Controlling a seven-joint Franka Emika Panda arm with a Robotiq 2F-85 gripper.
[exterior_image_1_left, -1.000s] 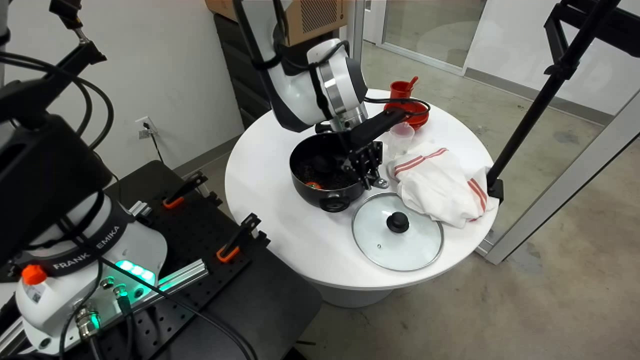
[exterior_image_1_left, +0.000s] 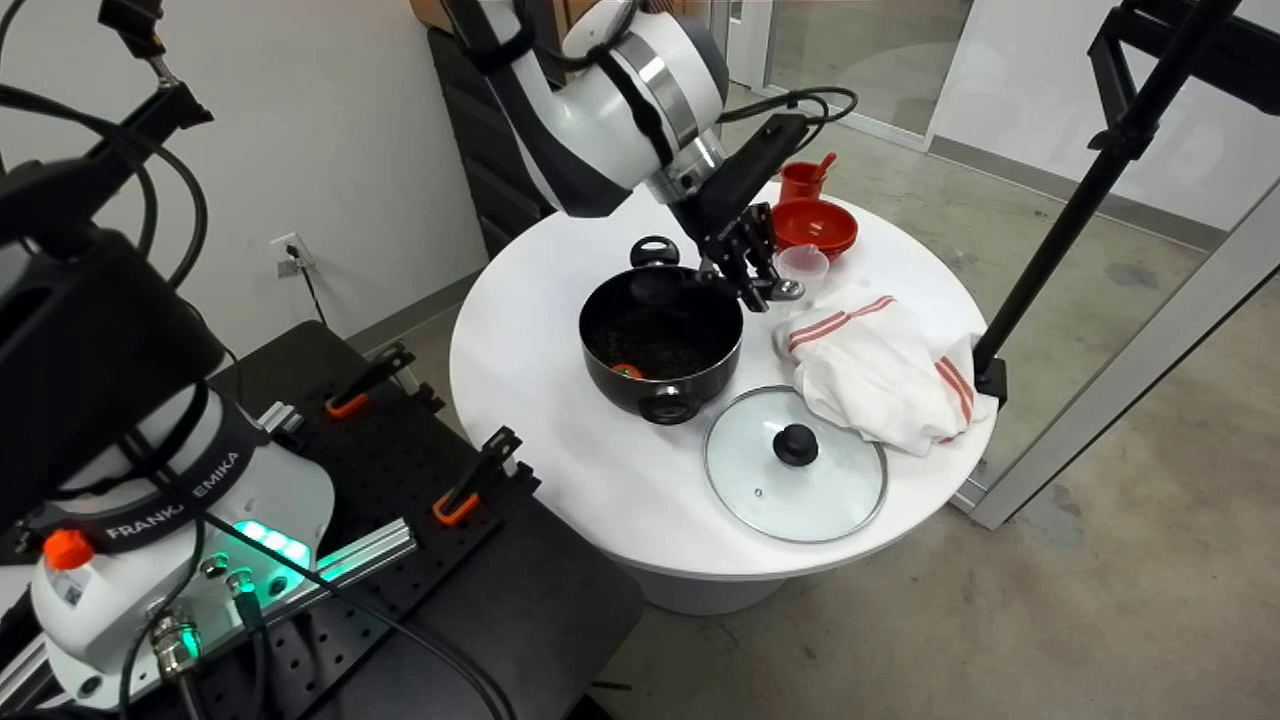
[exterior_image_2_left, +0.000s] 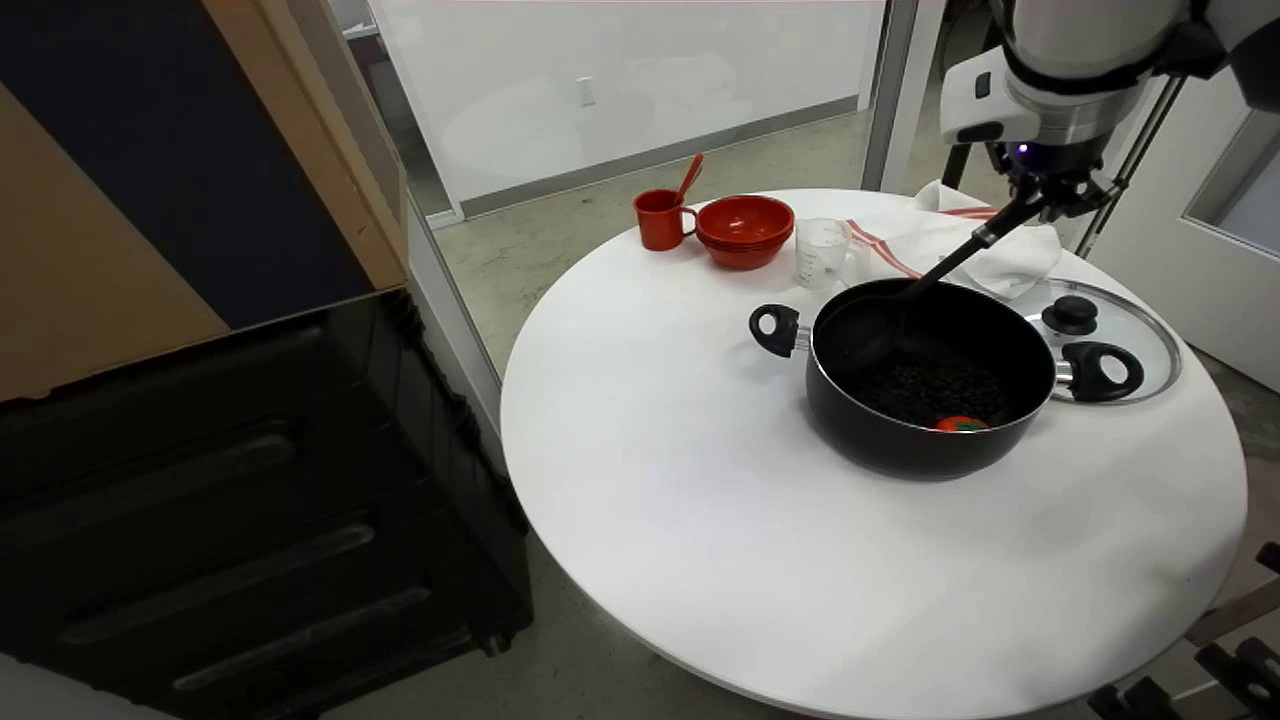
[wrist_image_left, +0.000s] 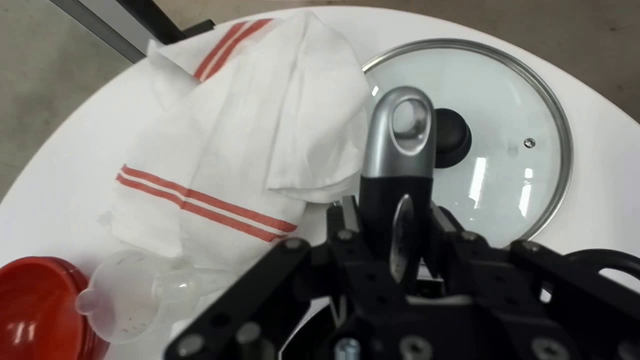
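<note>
My gripper is shut on the handle of a black ladle (exterior_image_2_left: 948, 266); the handle's silver end (wrist_image_left: 399, 135) pokes out beyond the fingers in the wrist view. From the gripper the ladle slants down into a black pot (exterior_image_2_left: 924, 450), its head against the dark inner wall and hard to make out. Small dark pieces (exterior_image_2_left: 930, 390) cover the pot's bottom, and a red tomato-like thing (exterior_image_2_left: 961, 424) with green on it lies near the wall. In exterior view 1 the gripper (exterior_image_1_left: 762, 294) stands just above the rim of the pot (exterior_image_1_left: 648, 390).
A glass lid (exterior_image_1_left: 768, 492) lies flat beside the pot, close to a crumpled white towel (exterior_image_1_left: 882, 372). Nearby stand a clear measuring cup (exterior_image_2_left: 821, 254), stacked red bowls (exterior_image_2_left: 744, 228) and a red mug (exterior_image_2_left: 660, 222). Bare white table (exterior_image_2_left: 672, 456) stretches on one side of the pot.
The gripper has risen and shifted toward the far side of the table in exterior view 1, carrying the ladle handle with it. Pot, lid and towel have stayed put.
</note>
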